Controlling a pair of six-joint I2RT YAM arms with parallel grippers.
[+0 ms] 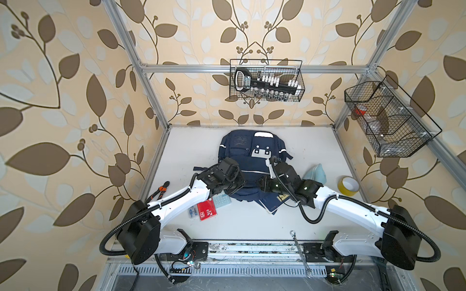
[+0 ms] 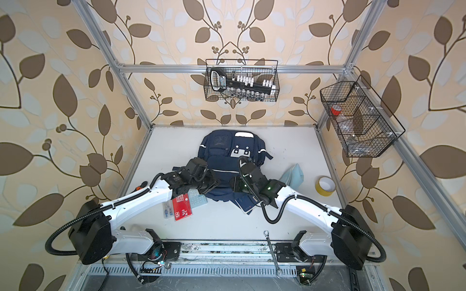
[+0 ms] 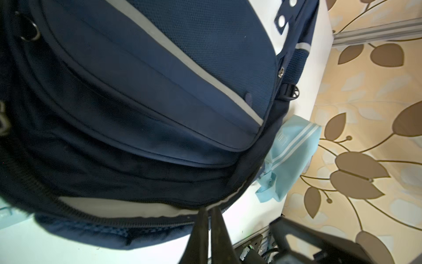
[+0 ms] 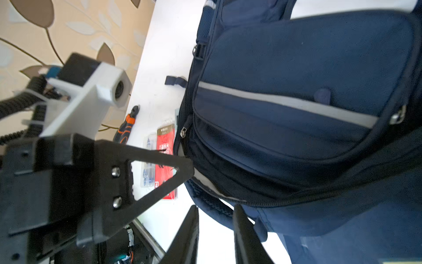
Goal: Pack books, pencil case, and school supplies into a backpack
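The navy backpack lies on the white table, its lower compartment unzipped and gaping. In the left wrist view my left gripper is shut at the lip of that opening; I cannot tell whether cloth is pinched. My right gripper stands open, nothing between its fingers, just outside the lip. Dark blue books lie partly under the bag's front right. A red packet, a small clear pack and a pale blue item lie front left. The light blue striped pouch rests right of the bag.
A roll of yellow tape sits at the right table edge, and orange-handled pliers at the left. Wire baskets hang above the back. A wrench lies at the front rail. Front table is mostly clear.
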